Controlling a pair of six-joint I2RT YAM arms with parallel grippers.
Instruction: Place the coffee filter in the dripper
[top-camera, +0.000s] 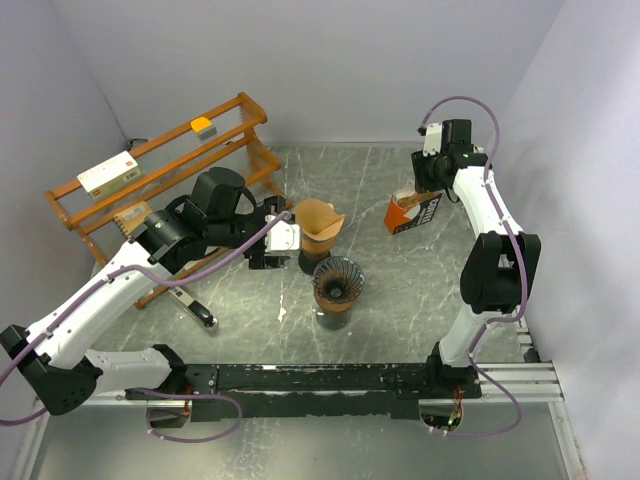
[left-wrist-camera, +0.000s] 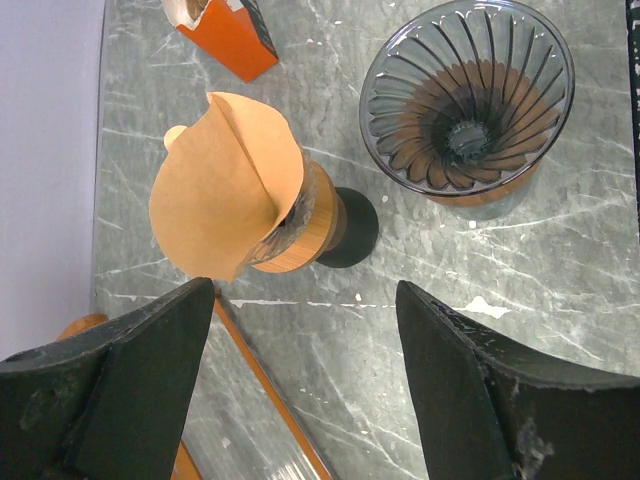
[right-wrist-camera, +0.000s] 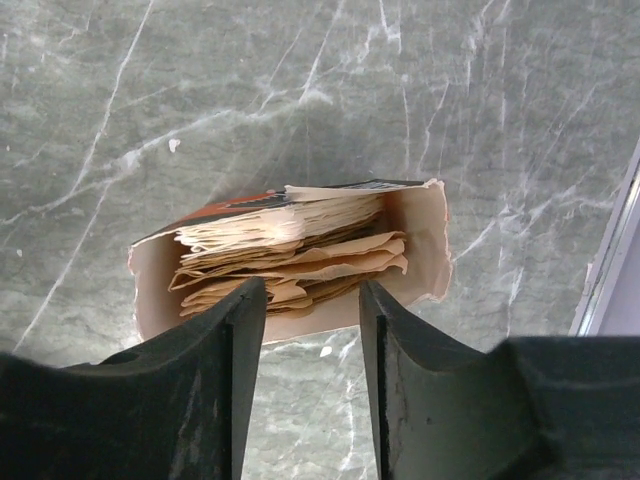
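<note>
The orange filter box (top-camera: 405, 214) holds several folded brown and white paper filters (right-wrist-camera: 290, 260), seen from above in the right wrist view. My right gripper is open over the box's near edge, fingertips just below the filters in that view. A glass dripper (left-wrist-camera: 465, 110) on a carafe (top-camera: 333, 310) stands at the front centre. Behind it, a tan paper cone (left-wrist-camera: 225, 190) sits in another dark-based holder (left-wrist-camera: 350, 230). My left gripper is open above the table near that cone, nothing between its fingers.
A wooden rack (top-camera: 160, 168) with boxes fills the back left. A silver tool (top-camera: 195, 308) lies at the left front. Walls border the back and sides. Bare table (top-camera: 400, 290) lies right of the dripper.
</note>
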